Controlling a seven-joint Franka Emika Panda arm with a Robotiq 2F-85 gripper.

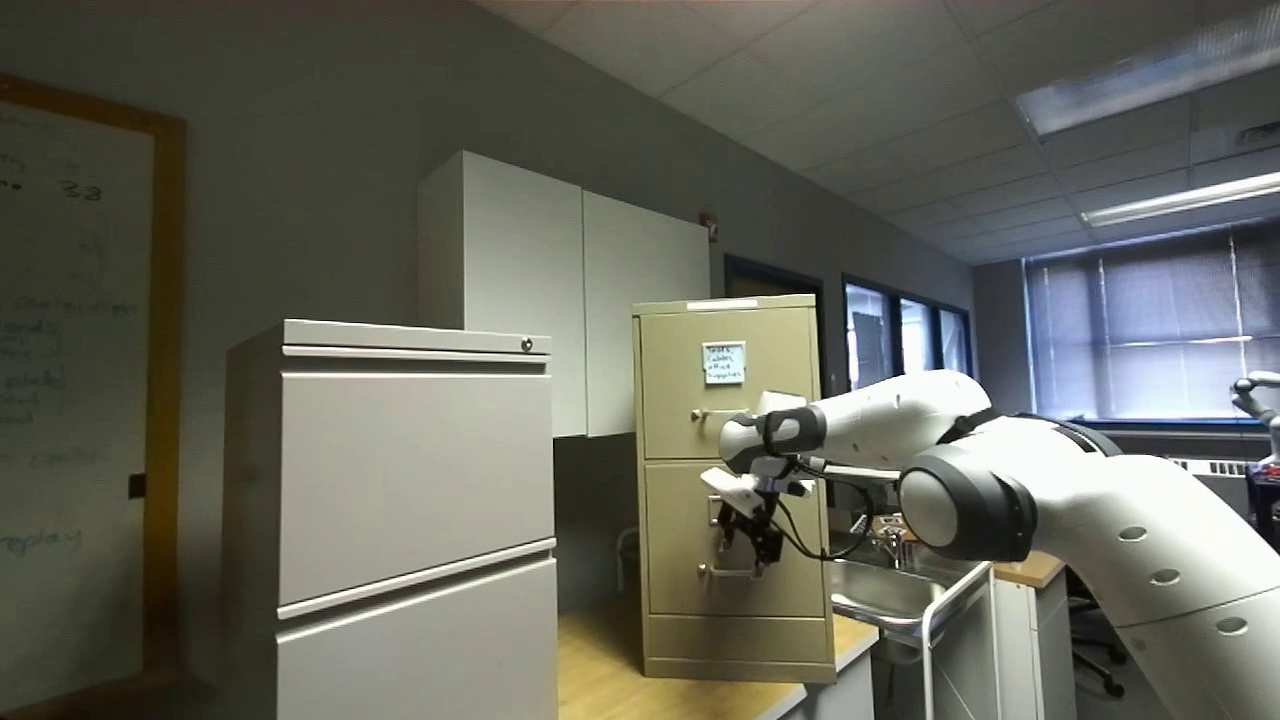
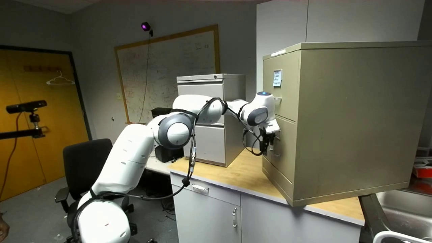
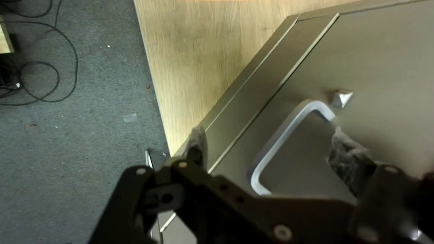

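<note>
A tan two-drawer filing cabinet stands on the wooden counter, both drawers closed. In the wrist view the silver handle of its lower drawer lies between my two spread fingers. My gripper is open, one finger on each side of the handle, and I see no contact with it. Exterior view 2 has the gripper close against the cabinet's front, where the fingertips are hard to make out. A small metal catch sits beside the handle's end.
A grey filing cabinet stands further along the wooden counter, with bare counter between the two cabinets. A sink adjoins on the right. The counter's edge drops to a carpeted floor.
</note>
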